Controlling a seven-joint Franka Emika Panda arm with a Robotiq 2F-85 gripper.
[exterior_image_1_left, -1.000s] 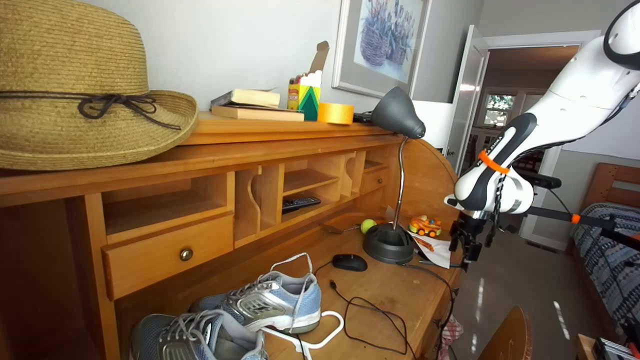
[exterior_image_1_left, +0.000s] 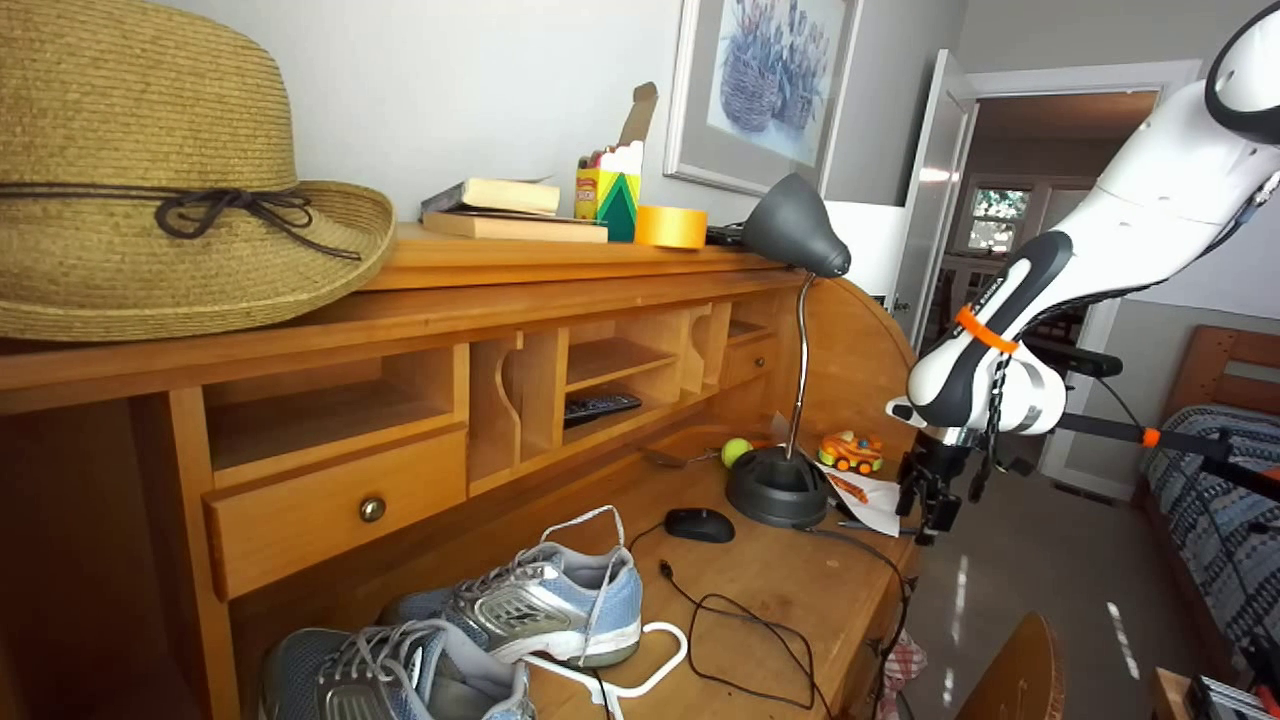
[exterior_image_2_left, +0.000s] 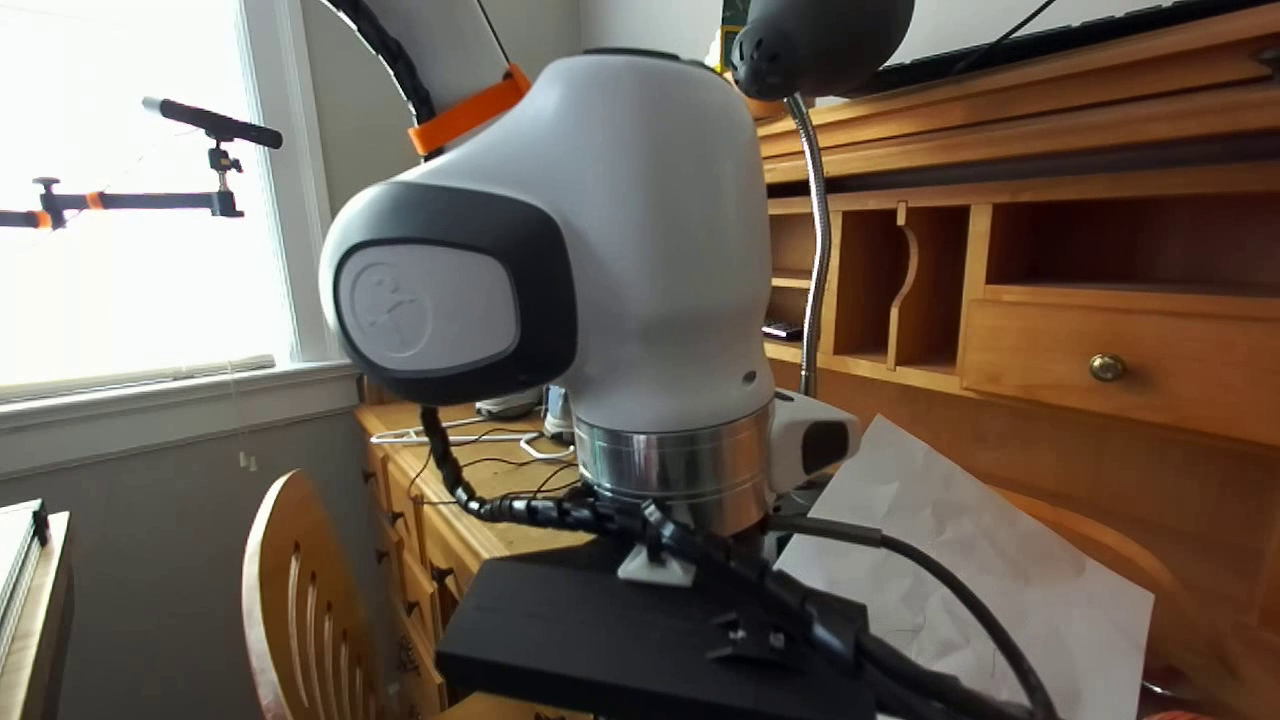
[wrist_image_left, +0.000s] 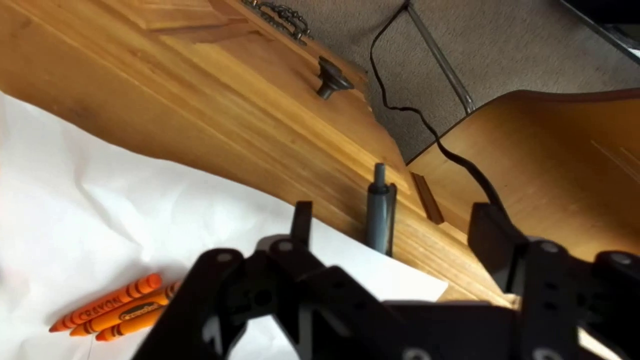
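In the wrist view my gripper is open, one finger on each side of a dark grey pen or marker (wrist_image_left: 378, 219). The pen lies at the desk's front edge, by the margin of a white sheet of paper (wrist_image_left: 150, 210); a clear gap separates it from both fingers. In exterior view 1 the gripper (exterior_image_1_left: 930, 498) is low at the desk's far right corner, and the arm hangs above it. Its fingers are hidden behind the arm and mount in exterior view 2.
Orange crayons (wrist_image_left: 120, 306) lie on the paper. A lamp base (exterior_image_1_left: 777, 490) and toy car (exterior_image_1_left: 849, 452) stand close by on the desk. A wooden chair (wrist_image_left: 558, 174) is beside the front edge, below a drawer knob (wrist_image_left: 333, 78). Shoes (exterior_image_1_left: 540, 600) occupy the near end.
My gripper has come down slightly at the desk corner. The objects on the desk look unmoved.
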